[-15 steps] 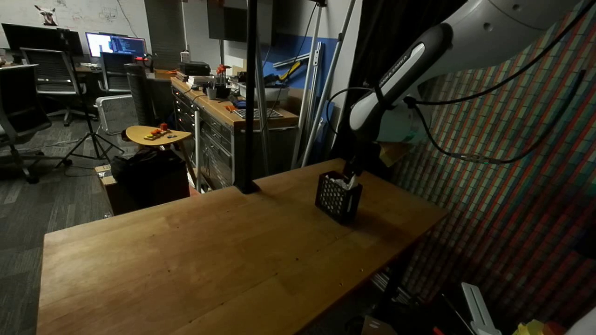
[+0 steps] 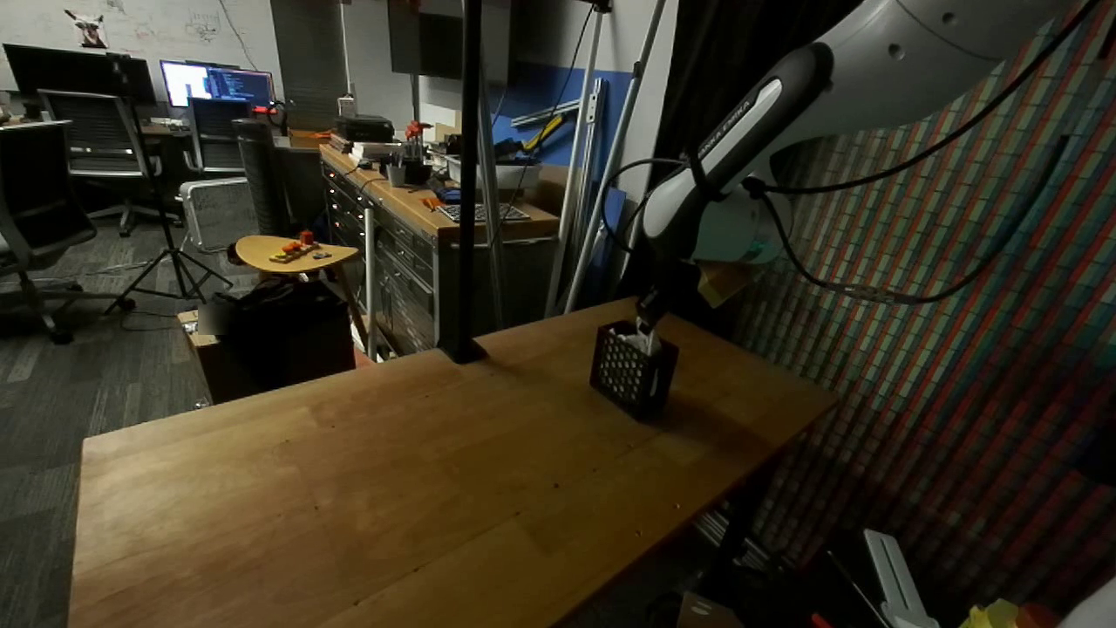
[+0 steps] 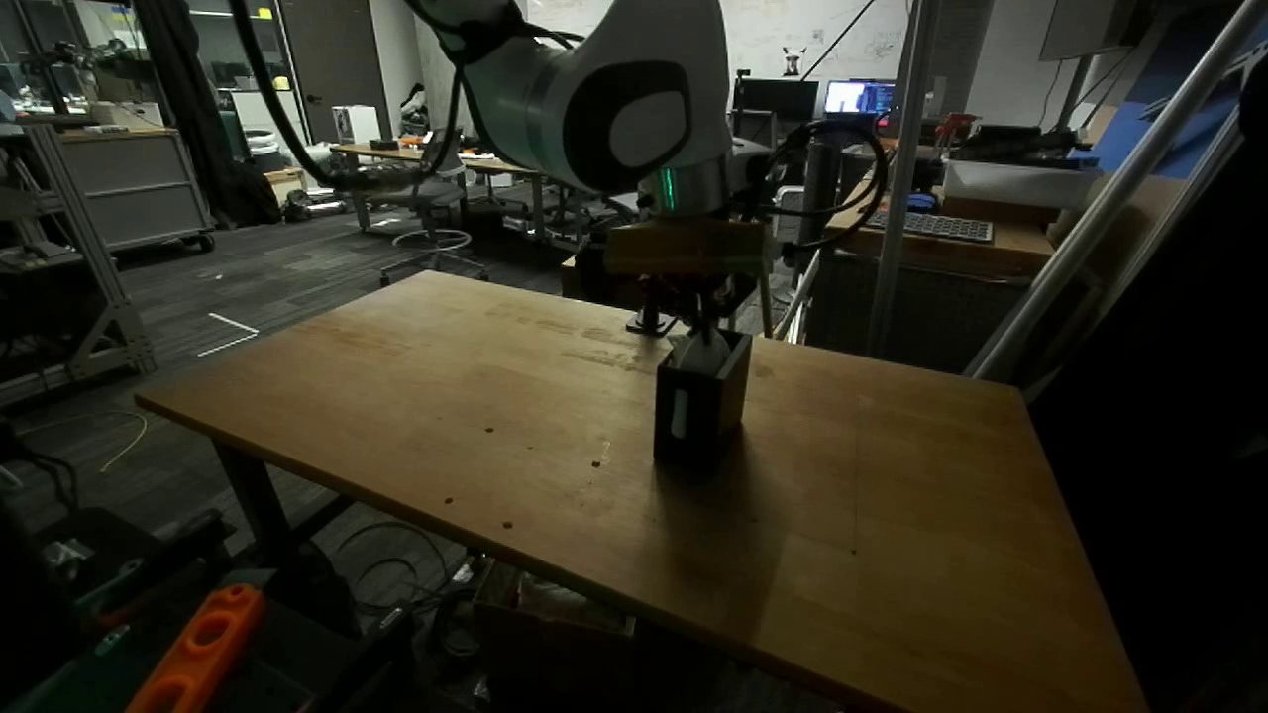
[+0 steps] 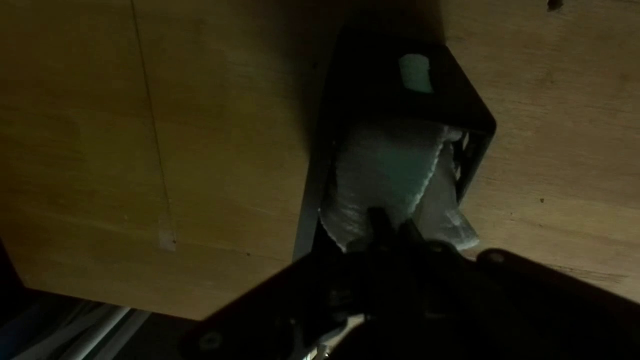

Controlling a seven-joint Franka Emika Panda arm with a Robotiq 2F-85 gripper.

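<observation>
A black basket (image 2: 632, 368) with perforated sides stands upright on the wooden table. Inside it is a crumpled pale cloth (image 4: 387, 174), with one corner draping over the rim in the wrist view. My gripper points down into the basket's open top, its dark fingers close together on the cloth. In exterior view 2 the cloth (image 3: 701, 355) rises to a peak at the fingertips and appears pinched there. Darkness hides the exact contact and the lower part of the cloth.
Wide areas of the table (image 2: 345, 471) are bare around the basket. A black post (image 2: 467, 209) rises at the table's back edge. The patterned curtain (image 2: 942, 345) hangs beyond the table's right end in exterior view 1.
My gripper has moved a little left in exterior view 1, and the raised bit of cloth has shifted left with it. The basket has stayed in place.
</observation>
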